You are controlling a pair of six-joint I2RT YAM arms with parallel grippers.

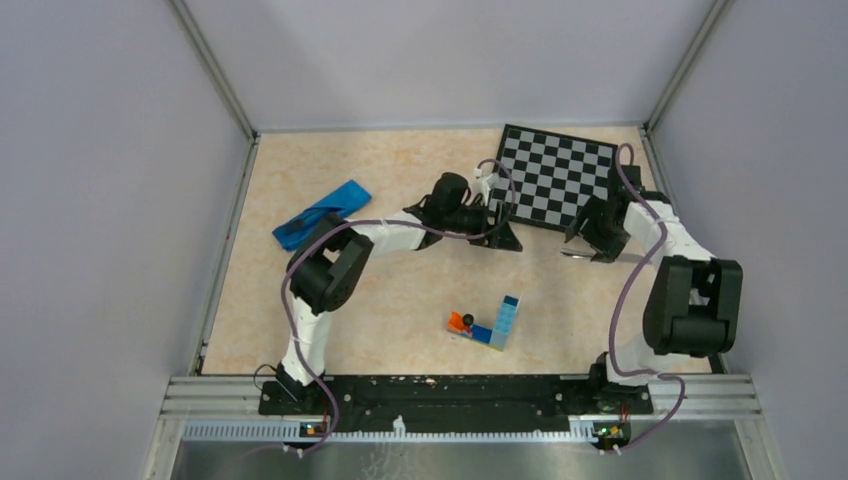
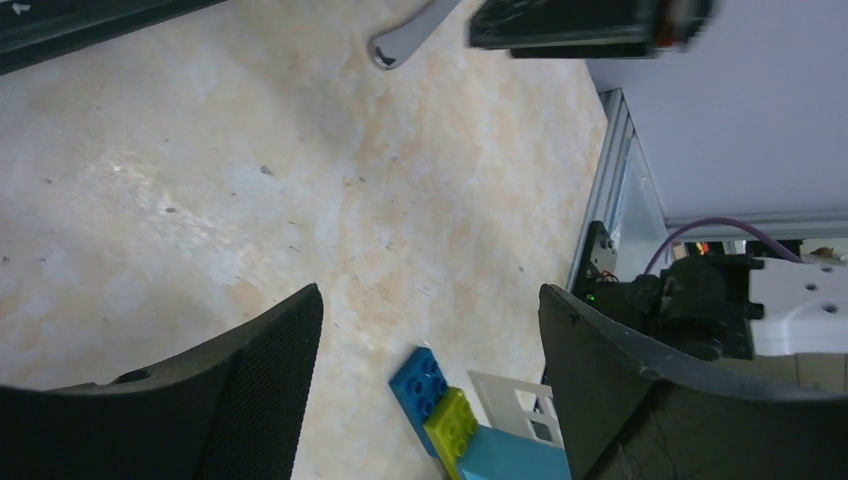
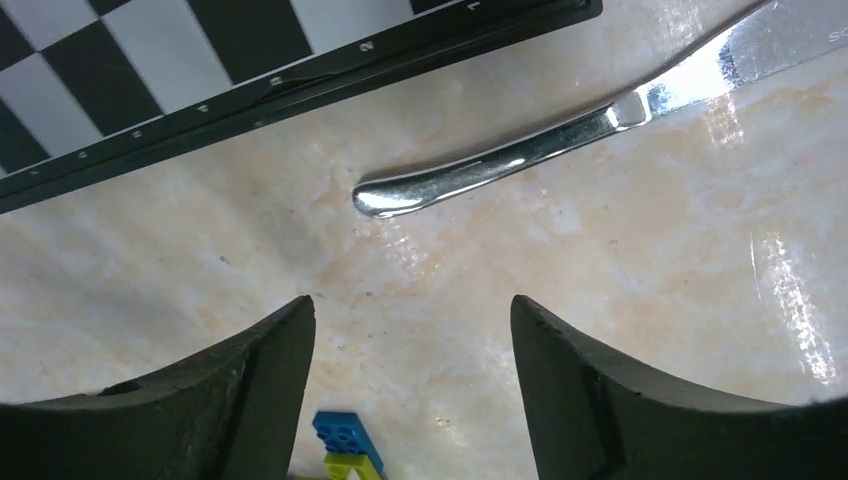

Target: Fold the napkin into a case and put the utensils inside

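The folded blue napkin [image 1: 322, 214] lies at the left of the table in the top view, a dark object showing at its lower left end. A silver knife [image 3: 490, 165] rests on the table below the chessboard, its handle end nearest in the right wrist view. My right gripper is open above the table, with nothing between its fingers and the knife beyond them. My left gripper also stands open and empty, over bare table left of the knife; the knife's handle tip [image 2: 398, 44] shows at the top of the left wrist view.
A black-and-white chessboard [image 1: 556, 176] lies at the back right, close to both grippers. Toy bricks [image 1: 505, 318] in blue, yellow and orange stand near the front middle. Bare table lies between the napkin and the bricks.
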